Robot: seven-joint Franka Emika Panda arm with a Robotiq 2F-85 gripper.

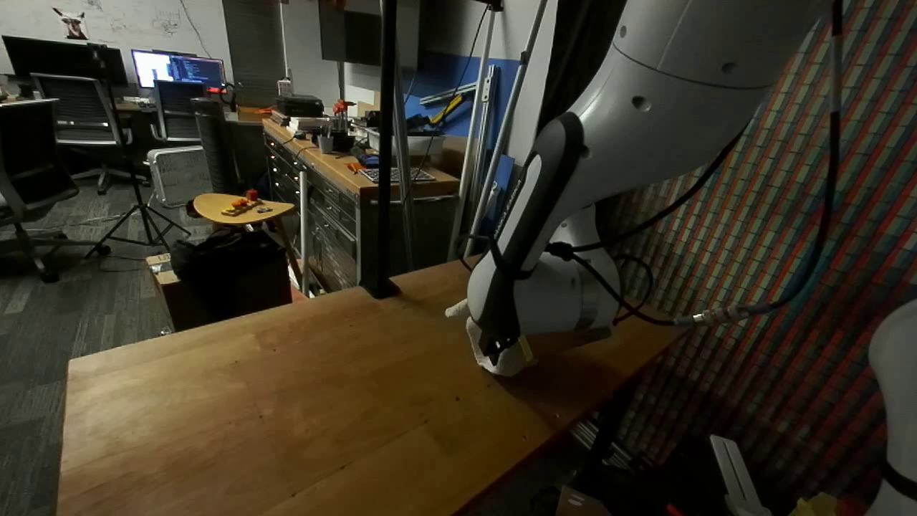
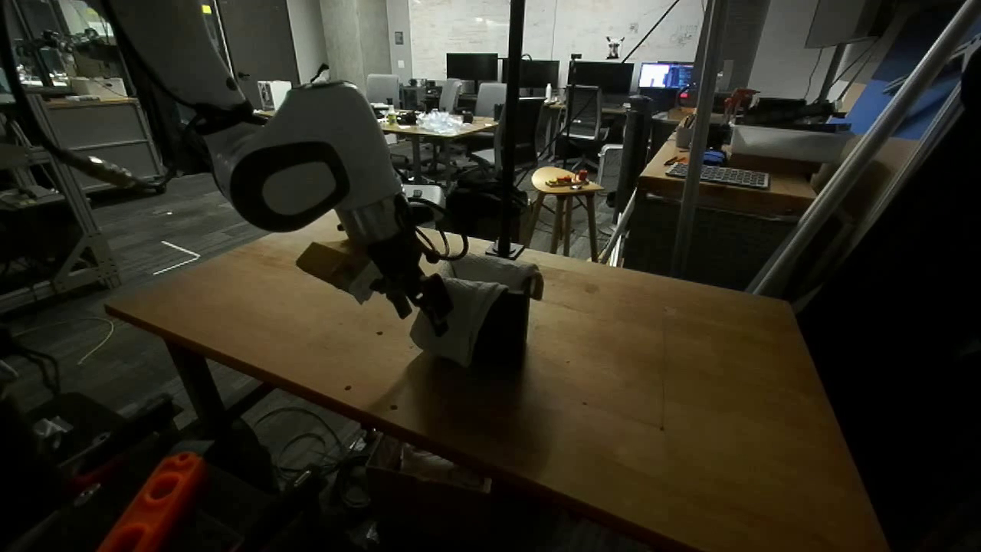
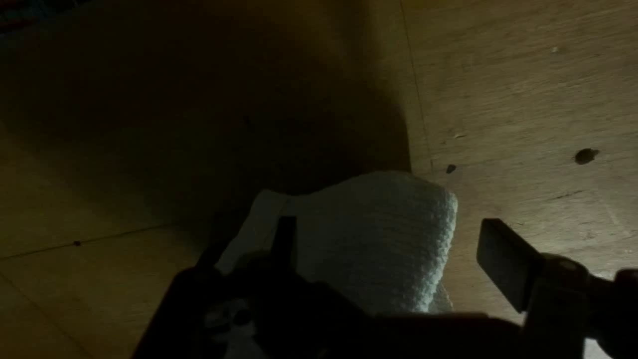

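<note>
A white cloth [image 2: 460,317] drapes over a dark box-like object [image 2: 503,333] on the wooden table. One end of the cloth hangs down the side towards my gripper [image 2: 423,316], which is low against it. In the wrist view, my gripper is open, its dark fingers [image 3: 511,263] wide apart. The pale cloth [image 3: 374,233] lies in the gap between them, closer to the left finger; bare wood shows beside the right one. Exterior view 1 has the cloth [image 1: 505,362] partly hidden behind the gripper [image 1: 498,348].
A tan flat piece [image 2: 323,265] sits beside the wrist, seemingly moving with the arm. Behind the cloth, a black post [image 2: 511,138] rises from the table's far edge. The table [image 1: 258,404] is otherwise clear, with much free room.
</note>
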